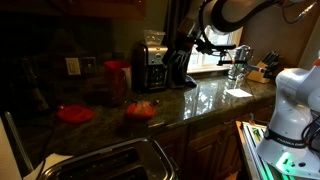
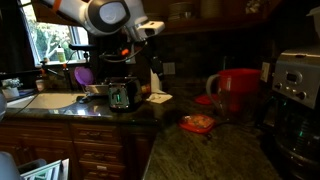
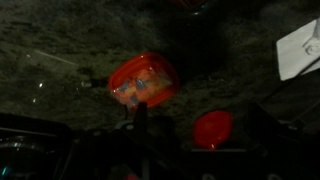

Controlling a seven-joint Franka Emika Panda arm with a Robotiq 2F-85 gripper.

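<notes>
My gripper hangs high above the counter, just to the right of the coffee maker in exterior view 1. In the dim wrist view, its dark fingers appear spread at the bottom with no object visible between them. A red bowl with mixed, colourful contents lies on the dark counter below, clear of the gripper. The same bowl shows on the stone top in exterior view 2. A flat red plate rests farther left along the counter.
A red container stands by the back wall, near the coffee maker. A black toaster occupies the counter's other end. The sink is under the window in exterior view 2. Open counter surrounds the bowl.
</notes>
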